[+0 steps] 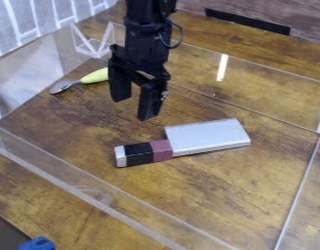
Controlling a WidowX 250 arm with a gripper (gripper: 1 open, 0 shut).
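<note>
The black gripper (136,96) hangs open over the wooden table (85,176), left of center and behind a knife-like cleaver (206,137) with a broad silver blade. The cleaver's handle (143,152) is dark, with a purple part near the blade and a silver end. A pale green-yellow object (94,76) lies at the back left beside a silver spoon-like utensil (66,86), partly behind the arm. I see nothing held between the fingers.
Clear plastic walls (32,29) border the workspace, most visibly at the left and front. A blue object (38,243) sits at the bottom left corner. The right side of the table is mostly bare.
</note>
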